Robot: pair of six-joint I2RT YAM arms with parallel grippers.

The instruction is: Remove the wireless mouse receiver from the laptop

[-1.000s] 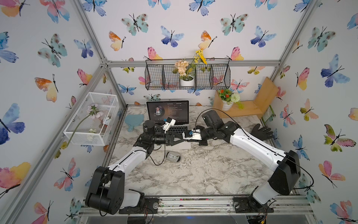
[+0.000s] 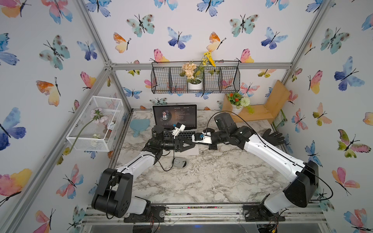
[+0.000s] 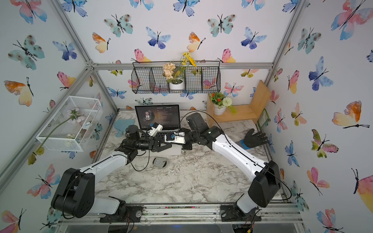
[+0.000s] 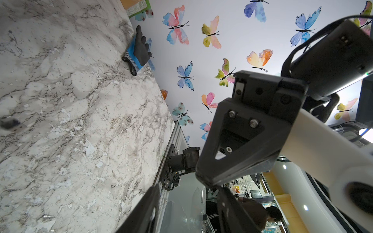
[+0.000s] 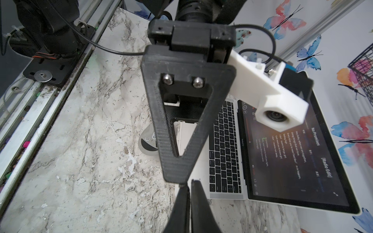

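The silver laptop point(image 2: 174, 116) stands open at the back of the table, its screen lit. My left gripper point(image 2: 193, 145) is over the laptop's front edge, tip to tip with my right gripper. Left wrist view: the left gripper's blurred fingers point(image 4: 231, 211) stand apart at the bottom, and the right gripper's black triangular side fills the upper right. Right wrist view: my right gripper has its fingers together, right at the tip of the left gripper. I cannot make out the receiver; anything small between the right fingertips is too small to tell.
A grey mouse point(image 2: 179, 162) lies in front of the laptop. A blue-green item point(image 2: 139, 126) is left of it, a dark glove point(image 2: 274, 137) at the right. A potted plant point(image 2: 237, 104) stands by a wooden shelf point(image 2: 268, 110). The front table is clear.
Over the last second my right arm has drawn slightly to the right. My left gripper has edged right after it, keeping its tip close to the right fingertips.
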